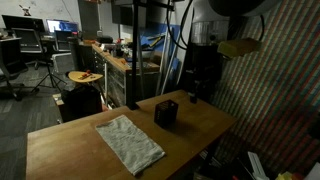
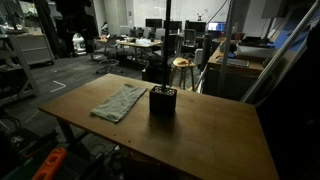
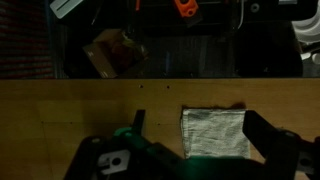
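Note:
A grey-white cloth [image 1: 130,142] lies flat and roughly rectangular on the wooden table [image 1: 65,150]. In exterior view 2 the same cloth [image 2: 119,103] lies left of a black open-topped box [image 2: 162,101], which stands upright. Exterior view 1 shows the box [image 1: 166,113] behind the cloth, towards the arm. My gripper is open above the table, its two dark fingers wide apart. Part of the cloth [image 3: 213,130] shows between and below them in the wrist view, well beneath. Nothing is held. What the box contains is too dark to tell.
Beyond the table edge in the wrist view are a cardboard box [image 3: 113,52] and an orange-and-black item [image 3: 187,8]. A dark vertical post [image 1: 134,55] rises behind the table. Much of the table's right half [image 2: 220,130] in exterior view 2 is bare.

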